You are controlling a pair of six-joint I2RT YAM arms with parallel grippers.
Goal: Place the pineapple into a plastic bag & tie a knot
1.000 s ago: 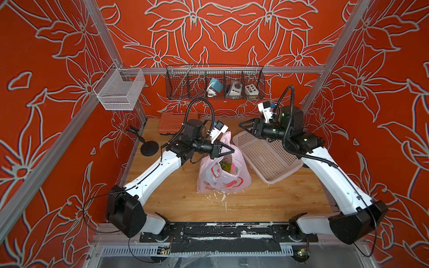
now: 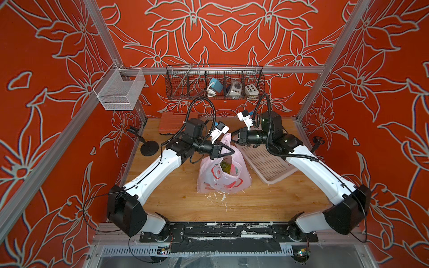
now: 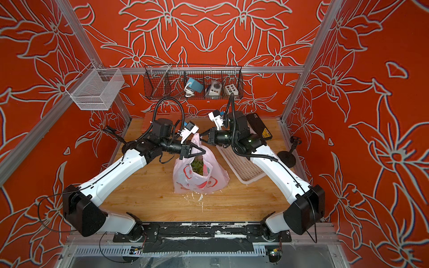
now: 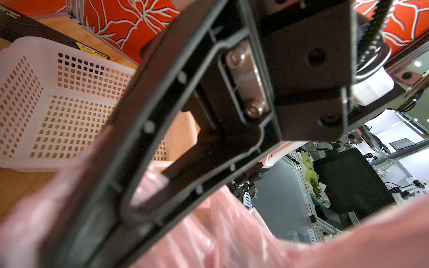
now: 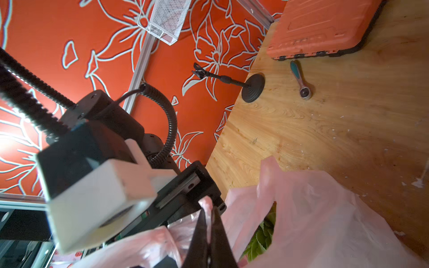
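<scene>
The pink plastic bag [image 2: 223, 178] stands upright on the table with its mouth open. Green pineapple leaves [image 3: 197, 166] show through the opening, and again as leaves [image 5: 262, 236] in the right wrist view; the fruit's body is hidden. My left gripper [image 2: 232, 152] is shut at the bag's rim, with gathered pink film around its fingers [image 4: 134, 134] in the left wrist view. From the right, my right gripper [image 2: 233, 137] reaches the raised handle, and its shut fingers [image 5: 216, 241] have a strip of pink film pinched between them.
A white perforated basket [image 2: 270, 174] lies right of the bag, under the right arm. At the back left are an orange case [image 2: 172, 122] and a ratchet [image 5: 300, 80]. The front of the table is clear apart from white flecks.
My right gripper has moved left to the bag's handle and its open fingers have shut there. The left arm and the bag have hardly moved.
</scene>
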